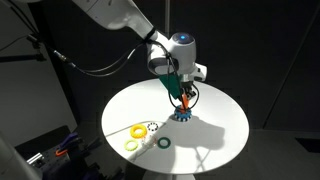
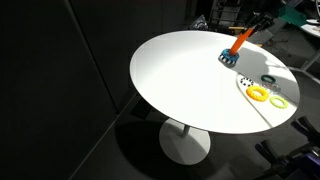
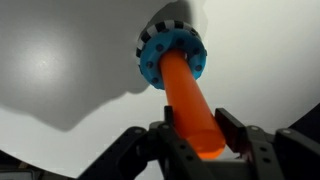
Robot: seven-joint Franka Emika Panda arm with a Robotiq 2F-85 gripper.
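Observation:
An orange post (image 3: pixel 182 92) rises from a blue dotted base (image 3: pixel 151 62) with a black-and-white checked edge, seen from above in the wrist view. My gripper is shut on the post's upper end, one dark finger on each side. In exterior view 2 the orange post (image 2: pixel 240 40) leans a little, its blue base (image 2: pixel 228 57) at or just above the white table. Exterior view 1 shows the blue base (image 1: pixel 182 114) below the arm; whether it touches the table I cannot tell.
On the round white table (image 1: pixel 215 140) lie a yellow ring (image 1: pixel 138 131), a pale yellow ring (image 1: pixel 131 145), a dark green ring (image 1: pixel 164 143) and a black-and-white ring (image 1: pixel 153 126). The table's right side is clear.

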